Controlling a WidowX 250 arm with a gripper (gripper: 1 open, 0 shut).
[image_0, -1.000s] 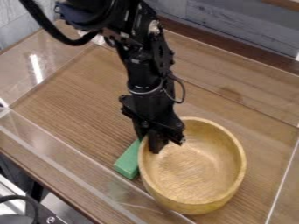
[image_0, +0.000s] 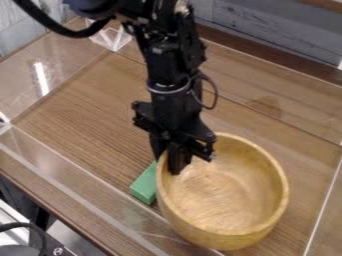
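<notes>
My black gripper (image_0: 173, 150) is shut on the near-left rim of a pale wooden-coloured bowl (image_0: 227, 200), its fingertips mostly hidden at the rim. The bowl stands at the right front of the wooden table. A green block (image_0: 144, 186) lies just left of the bowl, partly hidden by it.
The wooden table (image_0: 80, 110) is clear to the left and behind, except for a transparent plastic item at the back left. A clear strip runs along its front edge, with dark cables at the lower left. A grey wall rises at the back.
The gripper and bowl have moved a little to the right over the last second; the arm above has shifted slightly. The green block stays beside the bowl.
</notes>
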